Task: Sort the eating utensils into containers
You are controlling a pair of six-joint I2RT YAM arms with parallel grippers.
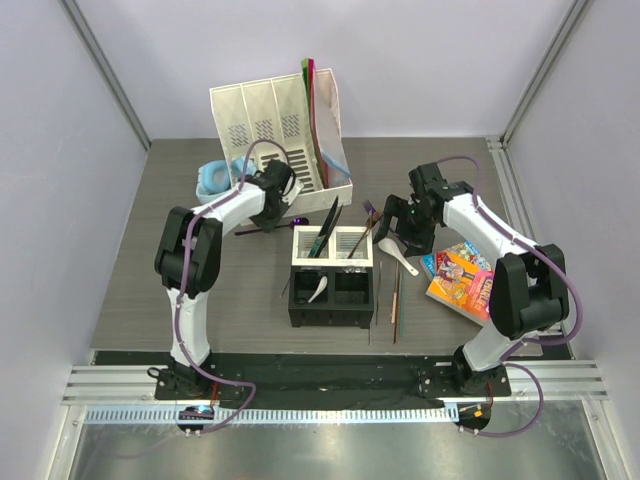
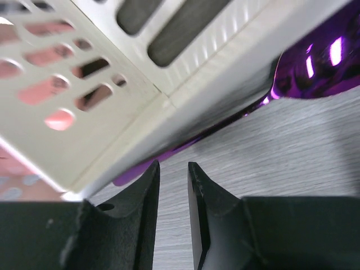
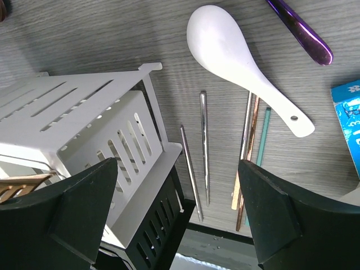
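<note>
A purple spoon (image 2: 230,119) lies on the table along the lower edge of the white slotted rack; its bowl shows in the top view (image 1: 299,222). Over its handle is my left gripper, open by a narrow gap with nothing held; only bare table shows between its fingertips. My right gripper is wide open and empty, above the table beside the container block. Near it a white spoon (image 3: 225,48) and several chopsticks (image 3: 205,143) lie loose. The block has white compartments (image 1: 330,228) holding dark-bladed utensils and black ones (image 1: 330,318), one with a small white spoon (image 1: 319,287).
The white rack (image 1: 262,110) stands at the back with coloured boards in it, a blue item (image 1: 213,178) to its left. Books (image 1: 462,280) lie at the right. A purple handle (image 3: 301,34) lies beyond the white spoon. The left front table is clear.
</note>
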